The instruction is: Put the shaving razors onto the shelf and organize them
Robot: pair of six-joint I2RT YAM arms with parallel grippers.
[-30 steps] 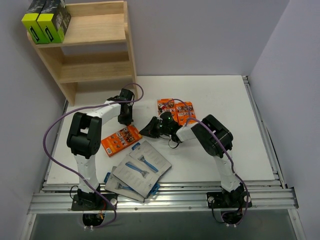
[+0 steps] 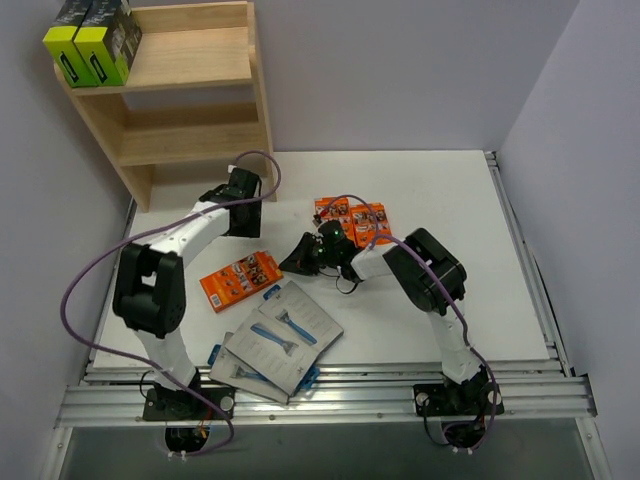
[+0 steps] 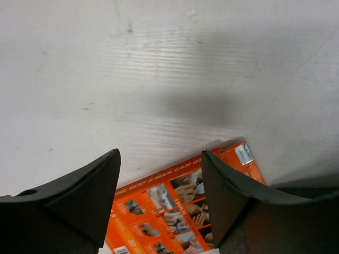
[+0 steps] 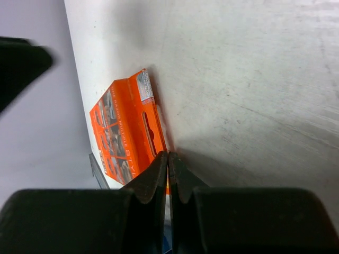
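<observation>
An orange razor box (image 2: 238, 281) lies flat on the white table, left of centre. At its right end my right gripper is shut with nothing between its fingers; the box (image 4: 124, 127) is outside them, close to the tips. My left gripper stands open above the table, the box (image 3: 159, 211) showing below and between its fingers. Two more orange boxes (image 2: 370, 224) lie behind the right arm. Grey razor packs with blue razors (image 2: 285, 335) overlap near the front edge. The wooden shelf (image 2: 190, 130) stands at the back left.
Two black and green boxes (image 2: 108, 45) stand at the left of the shelf's upper board; the rest of that board and the board below are bare. Clear table (image 2: 450, 190) stretches out at the right. Purple cables loop over both arms.
My left gripper has opened, risen and shifted left, away from the box's end. The orange box has turned or shifted very slightly. My right gripper stays shut in nearly the same place.
</observation>
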